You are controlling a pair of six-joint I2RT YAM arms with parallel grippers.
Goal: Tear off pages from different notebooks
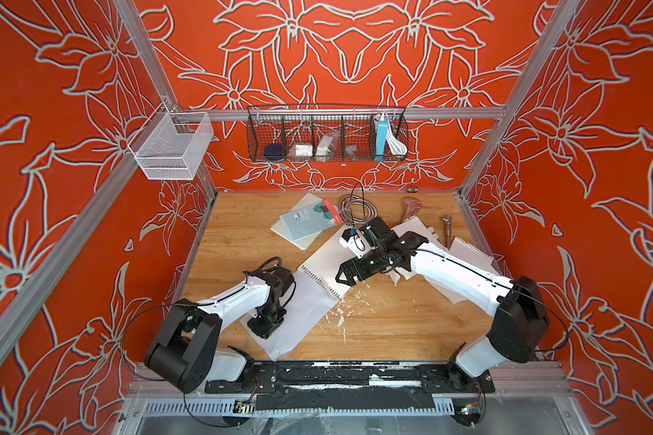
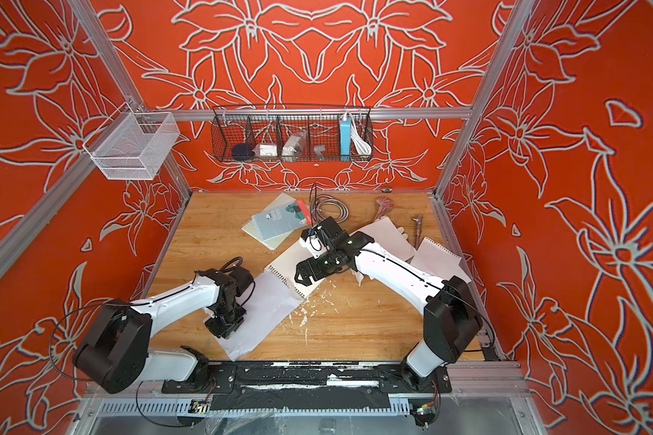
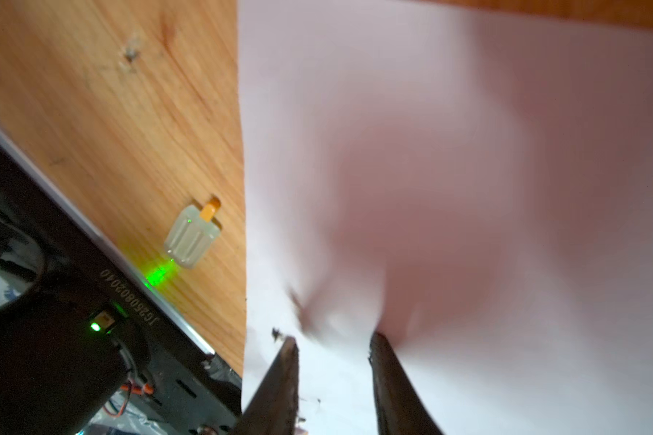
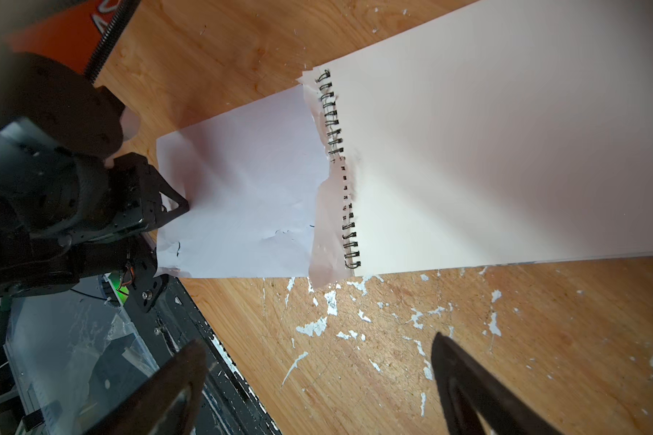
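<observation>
An open spiral notebook lies mid-table, its wire binding beside a large loose-looking sheet with a torn edge along the rings. My left gripper is down on that sheet near its outer end, at the table's front left, shut on the paper. My right gripper hangs over the notebook's white page, open with nothing between its fingers. More pads lie at the right, and a grey-blue covered notebook lies on another at the back.
A coiled hose and tools lie at the back right. Paper scraps litter the front middle. A small plastic piece is near the front edge. Wire baskets hang on the back wall. The table's back left is clear.
</observation>
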